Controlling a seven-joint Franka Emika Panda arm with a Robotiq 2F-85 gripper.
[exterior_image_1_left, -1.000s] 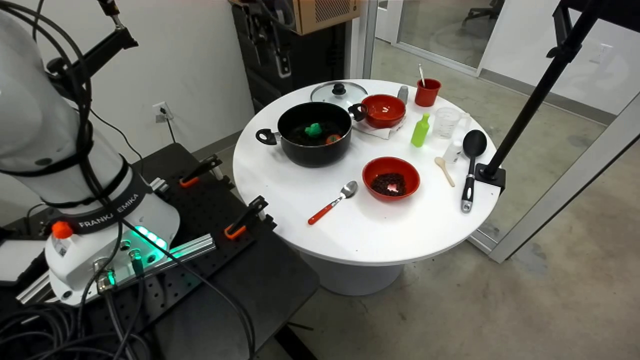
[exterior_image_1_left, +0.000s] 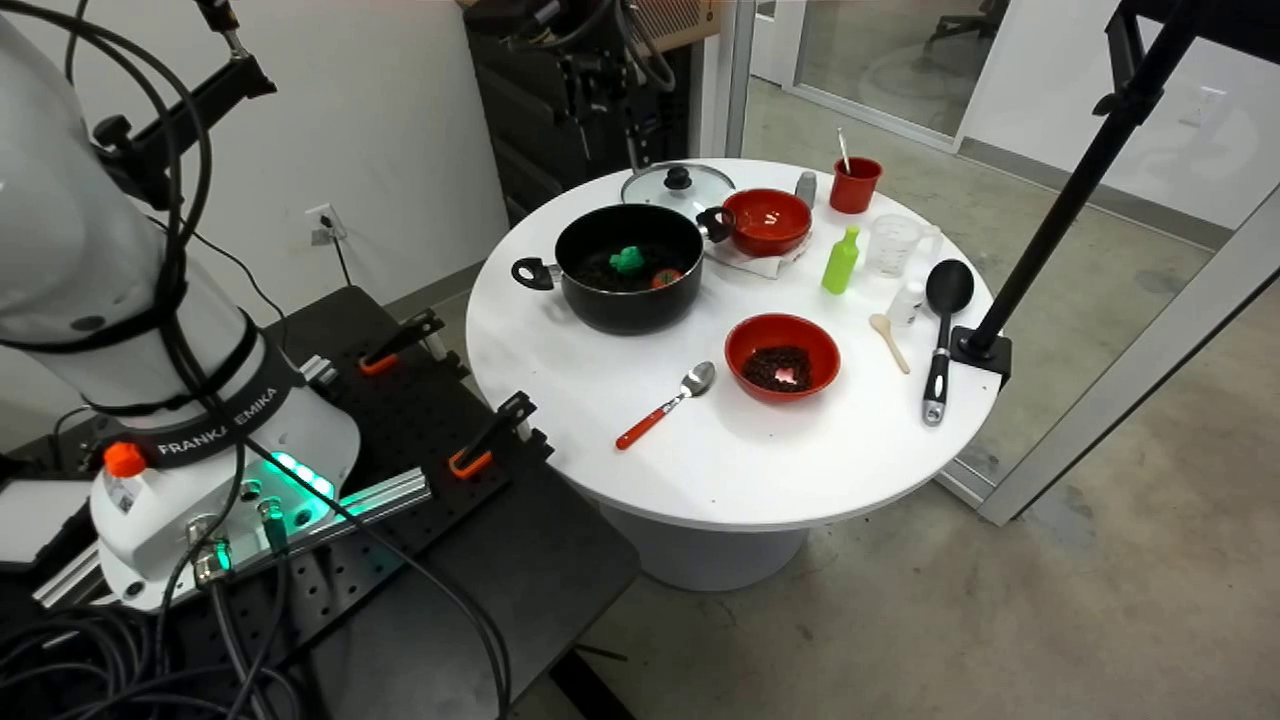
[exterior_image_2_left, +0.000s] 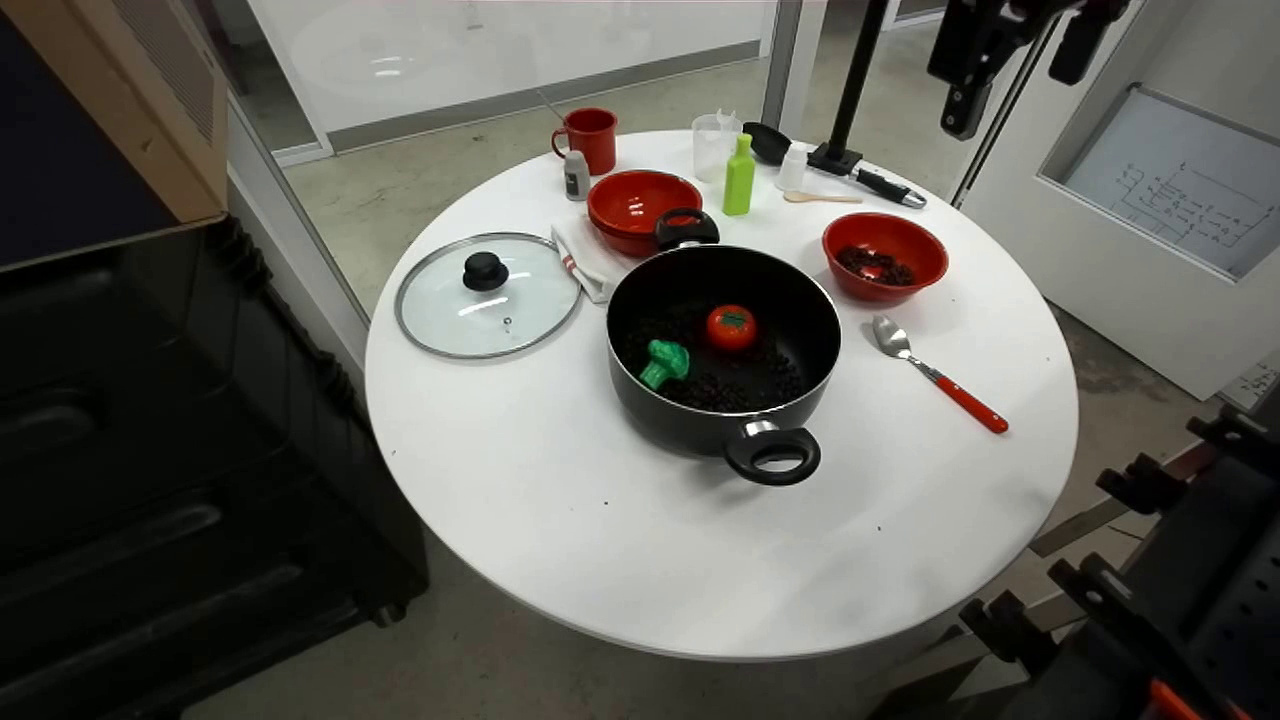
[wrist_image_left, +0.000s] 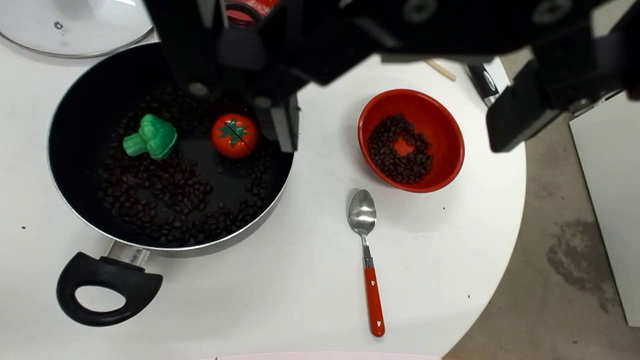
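High over the table, apart from everything on it, my gripper (exterior_image_2_left: 1014, 96) is open and empty. Its spread fingers (wrist_image_left: 283, 127) cover part of the wrist view. On the white table stands a black pot (exterior_image_2_left: 720, 438) with dark beans in it. A green toy broccoli (wrist_image_left: 153, 138) and a toy tomato (wrist_image_left: 234, 136) lie among those beans. Right of the pot in the wrist view, a red bowl (wrist_image_left: 442, 141) holds more dark beans. A metal spoon with a red handle (wrist_image_left: 373, 300) lies near that bowl.
A glass lid (exterior_image_2_left: 486, 324) lies beside the pot. Farther back are a second red bowl (exterior_image_2_left: 644, 198) on a cloth, a red mug (exterior_image_2_left: 590, 142), a green bottle (exterior_image_2_left: 739, 180) and a black ladle (exterior_image_1_left: 949, 288). A black pole (exterior_image_1_left: 1068, 192) rises at the table's edge.
In exterior view 1, my gripper has moved right and slightly lower, toward the table. The objects on the table have not moved.
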